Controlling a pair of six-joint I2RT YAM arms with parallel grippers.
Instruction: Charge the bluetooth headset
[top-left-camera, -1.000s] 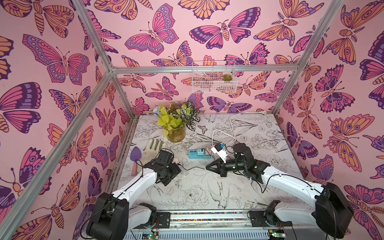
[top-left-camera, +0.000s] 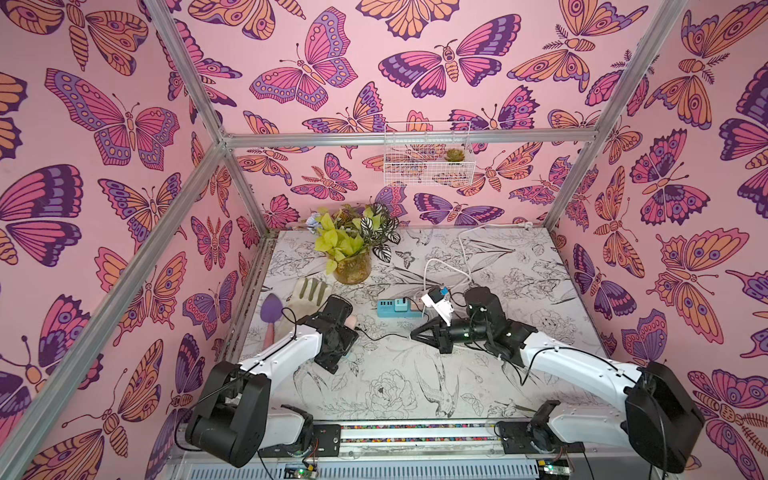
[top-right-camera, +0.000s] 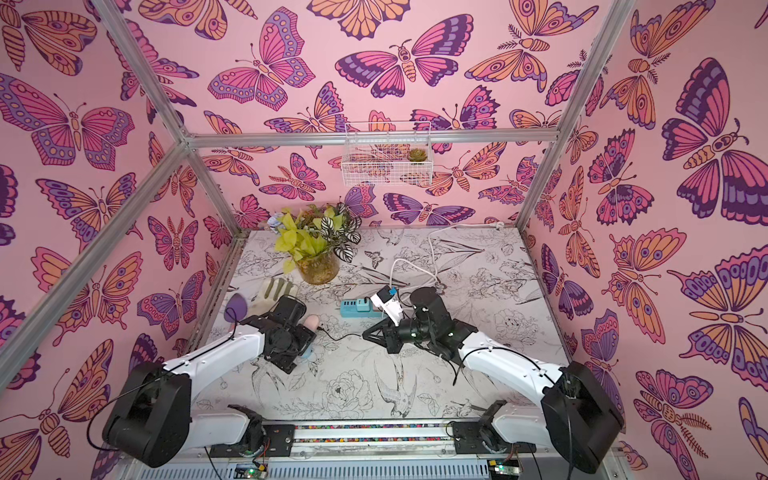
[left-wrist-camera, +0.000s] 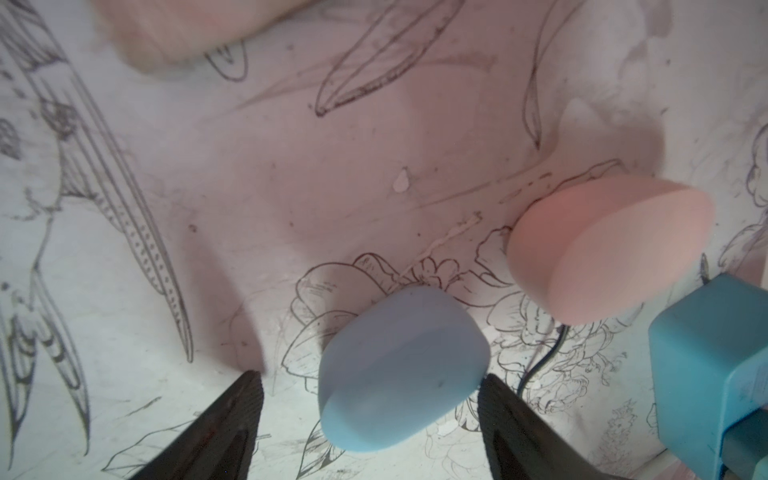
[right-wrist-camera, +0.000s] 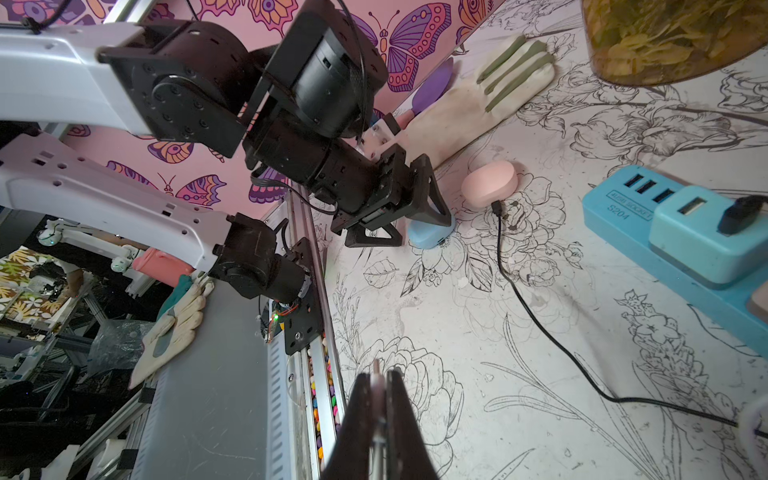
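A pink oval case (right-wrist-camera: 489, 182) lies on the table with a black cable (right-wrist-camera: 544, 328) plugged into it. Beside it is a light blue oval piece (left-wrist-camera: 400, 364), between the open fingers of my left gripper, which is low over it; no grip shows. The cable runs toward a blue power strip (top-left-camera: 387, 308) with a cube-like top section carrying a black plug (right-wrist-camera: 738, 212). My right gripper is shut, with nothing clear between its fingers, above the table to the right of the left one.
A potted plant (top-left-camera: 352, 272) stands at the back left. A glove (right-wrist-camera: 456, 120) and a purple-headed trowel (top-left-camera: 270, 308) lie along the left side. A white cord loops behind the strip. The front middle of the table is mostly clear.
My left gripper has shifted slightly toward the front of the table, and more of the pink case shows. The right arm stays practically still.
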